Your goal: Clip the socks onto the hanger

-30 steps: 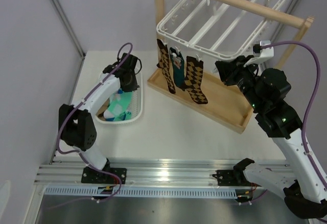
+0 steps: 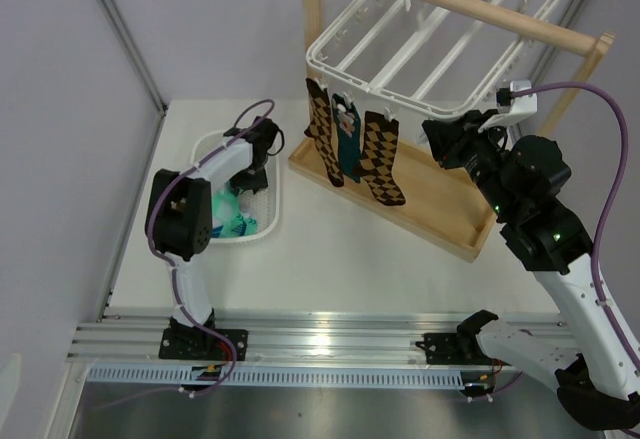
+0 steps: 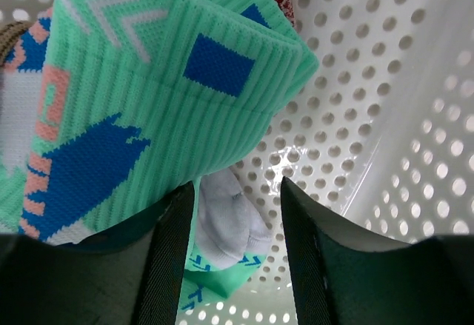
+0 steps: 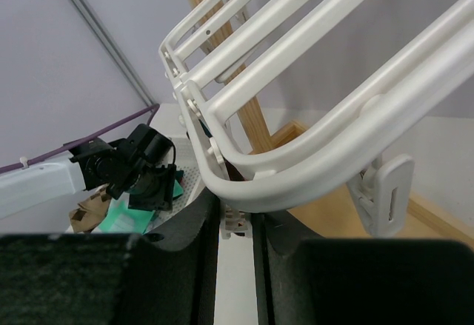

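In the left wrist view my left gripper is open inside the white basket (image 2: 277, 209). A mint-green sock (image 3: 178, 81) with blue and white patterns bulges up beside its left finger. Between and beyond the fingertips lies a pale grey sock part (image 3: 226, 218), not gripped. My right gripper is shut on a clip (image 4: 235, 220) under the white hanger's rim (image 4: 296, 184). From the hanger hang two dark-and-tan diamond socks, one at the left (image 2: 321, 134) and one at the right (image 2: 381, 159), with a teal sock (image 2: 347, 139) between them.
A wooden rack bar (image 2: 480, 9) carries the hanger. Below it lies a shallow wooden tray (image 2: 440, 194). An empty clip (image 4: 385, 195) hangs right of my right gripper. The white table (image 2: 300, 269) in front is clear.
My left arm has shifted right and farther back at the elbow, its gripper going down into the basket over the socks. The right arm and the hanging socks stay nearly still.
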